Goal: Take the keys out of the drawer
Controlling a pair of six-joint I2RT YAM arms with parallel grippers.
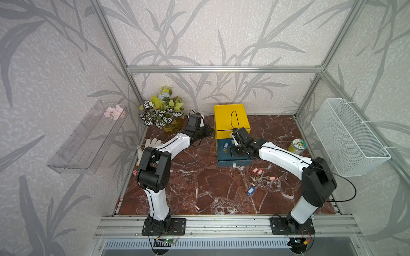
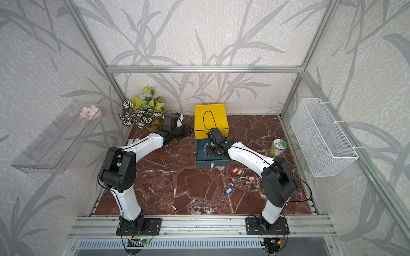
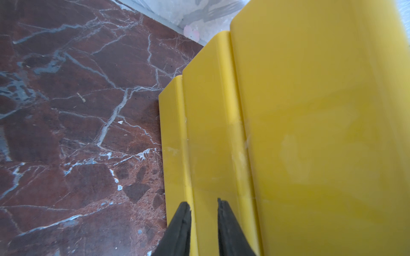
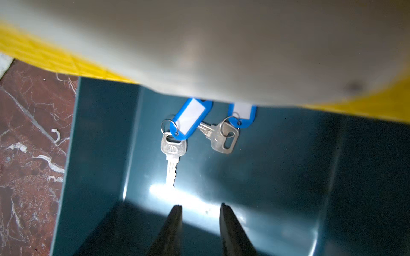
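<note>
The yellow cabinet (image 1: 229,117) has its teal drawer (image 1: 234,163) pulled out at the front. Inside lie two keys with blue tags, a vertical key (image 4: 173,149) at left and an angled key (image 4: 224,138) beside it. My right gripper is over the drawer, open with nothing between its fingers, above and short of the keys. My left gripper is at the cabinet's left side, facing its yellow wall, part open and empty.
Red-tagged keys (image 1: 257,171) and a blue-tagged key (image 1: 251,190) lie on the marble table in front of the drawer. A can (image 1: 297,146) stands at right, a plant (image 1: 162,111) at back left. The front middle is mostly clear.
</note>
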